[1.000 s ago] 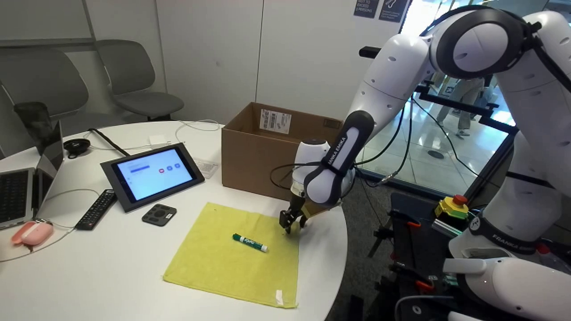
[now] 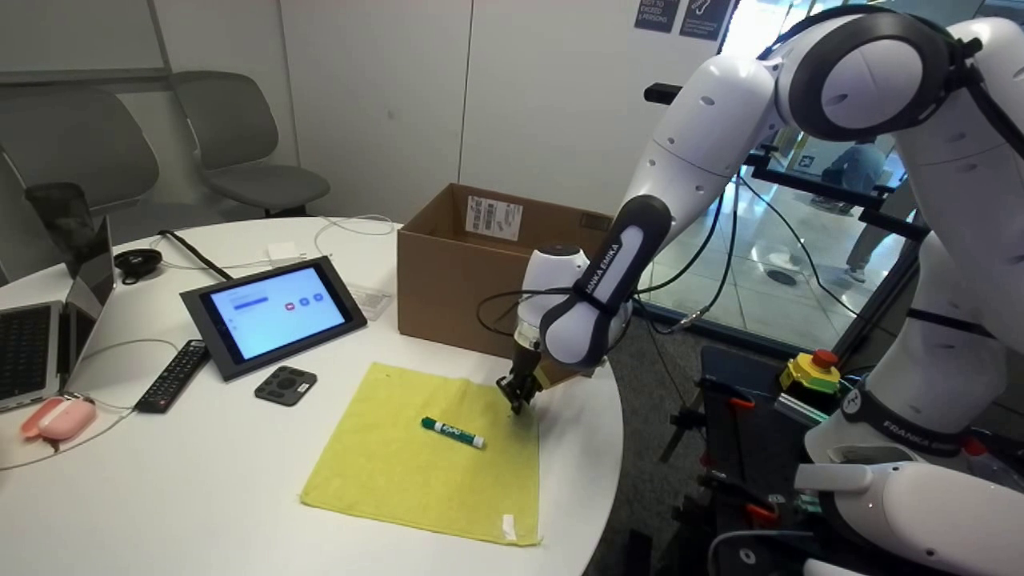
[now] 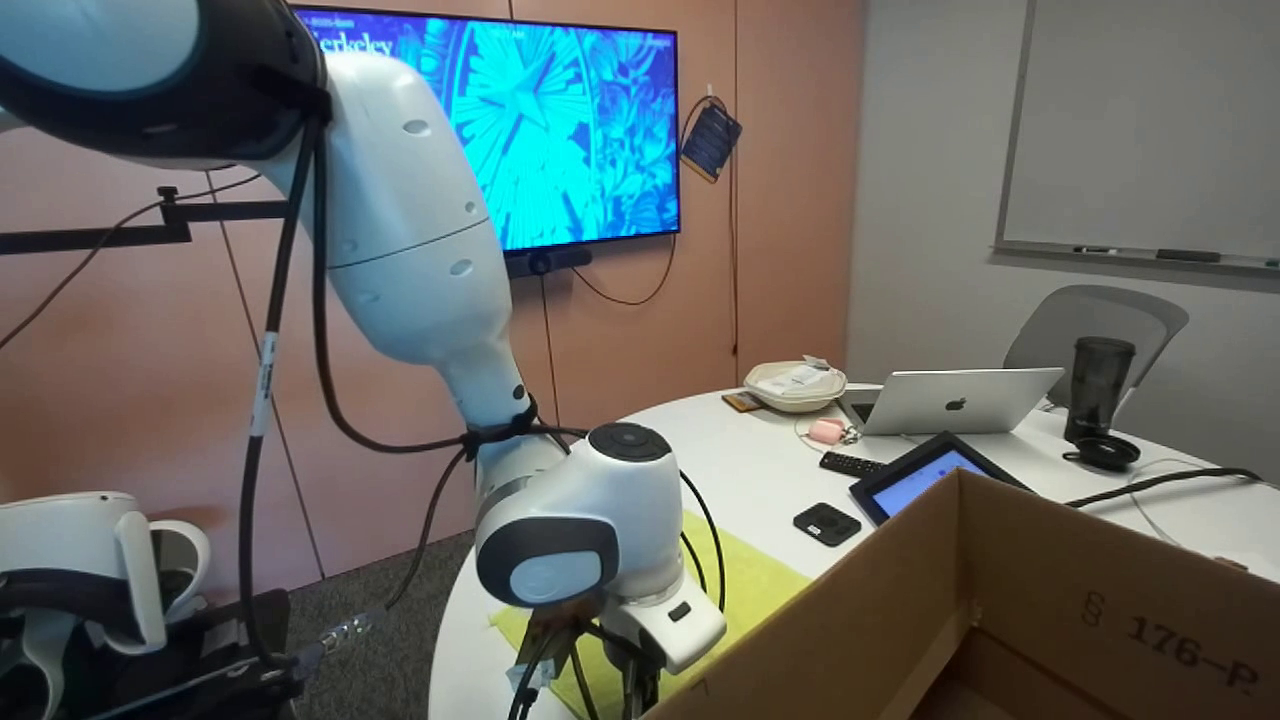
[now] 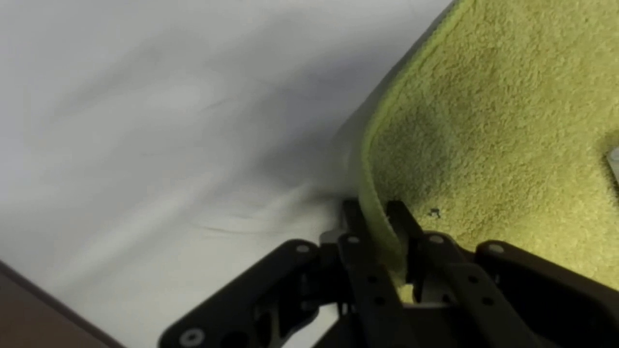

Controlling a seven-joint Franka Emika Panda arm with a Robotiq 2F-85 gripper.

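Note:
A yellow cloth lies mostly flat on the white table, and a green marker rests on top of it. At the cloth's edge nearest the cardboard box, my gripper points down. The wrist view shows the gripper shut on the cloth's edge, which is pinched up between the two dark fingers. White table surface shows to the left of that edge. In exterior view 2 the arm hides the fingertips, and only part of the cloth shows behind it.
An open cardboard box stands right behind the gripper. A tablet, a small black device, a remote and a laptop are on the left of the table. Bare table lies left of the cloth.
The gripper has closed on the cloth's edge and moved slightly left in exterior view 1. The cloth's near edge and the marker have shifted a little to the right.

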